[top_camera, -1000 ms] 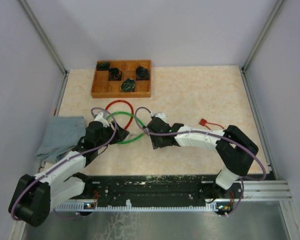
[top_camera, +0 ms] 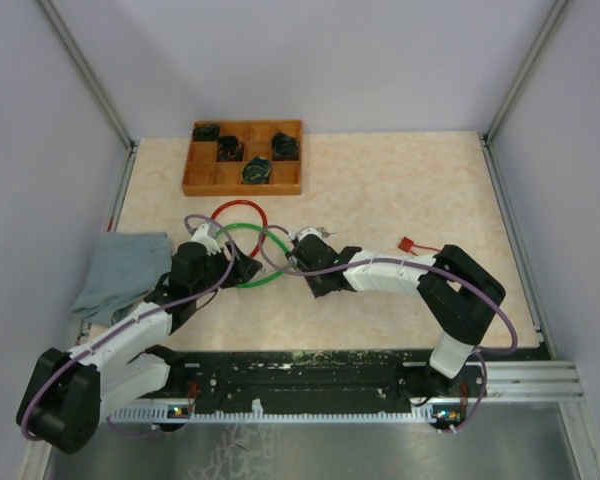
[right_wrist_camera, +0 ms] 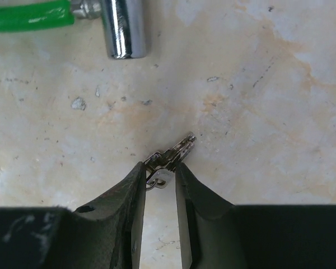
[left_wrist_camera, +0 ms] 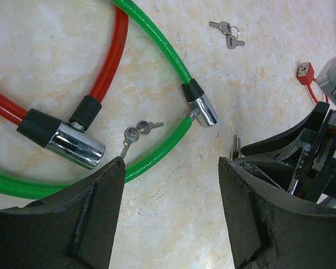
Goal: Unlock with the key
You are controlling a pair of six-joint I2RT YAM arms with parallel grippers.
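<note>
A small bunch of keys (right_wrist_camera: pixel 169 159) lies on the table at the fingertips of my right gripper, whose fingers stand close together over it; whether they grip is unclear. Above it in the right wrist view is the green cable lock's metal barrel (right_wrist_camera: pixel 123 28). My left gripper is open over the green lock (left_wrist_camera: pixel 166 147), with nothing held. Two more key sets lie near the locks: small keys (left_wrist_camera: pixel 138 130) inside the green loop and silver keys (left_wrist_camera: pixel 233 39) beyond it. A red lock (left_wrist_camera: pixel 106 67) lies beside the green one.
A wooden compartment tray (top_camera: pixel 242 187) stands at the back, a folded grey cloth (top_camera: pixel 120 275) lies at the left, and a small red lock (top_camera: pixel 405 243) with a cable lies at the right. The back right of the table is clear.
My right gripper has shifted slightly over the table around the keys, and its arm's rear has moved a little. The left arm has moved slightly.
</note>
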